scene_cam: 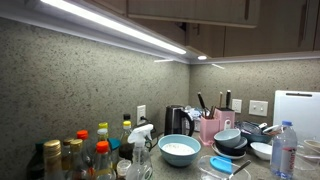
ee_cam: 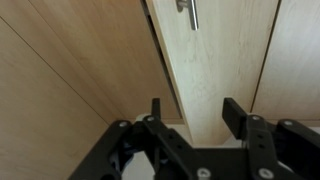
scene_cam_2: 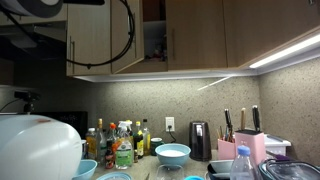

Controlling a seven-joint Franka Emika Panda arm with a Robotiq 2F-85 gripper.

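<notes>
In the wrist view my gripper has its two fingers apart with nothing between them. Beyond it are pale wooden cabinet doors [ee_cam: 215, 75], one with a metal handle [ee_cam: 193, 14] above the fingers and clear of them. Exterior view 2 shows an upper cabinet door [scene_cam_2: 128, 40] standing ajar, beside an opening [scene_cam_2: 154, 38] with something reddish inside. A swung-out door [scene_cam: 195, 10] crosses the top of exterior view 1. The gripper is outside both exterior views.
Several bottles [scene_cam_2: 124, 150] stand on the counter below, near a light blue bowl [scene_cam: 180, 150], a black kettle [scene_cam_2: 200, 140] and a pink knife block [scene_cam_2: 252, 145]. A white rounded part of the arm [scene_cam_2: 38, 148] fills the lower left of exterior view 2.
</notes>
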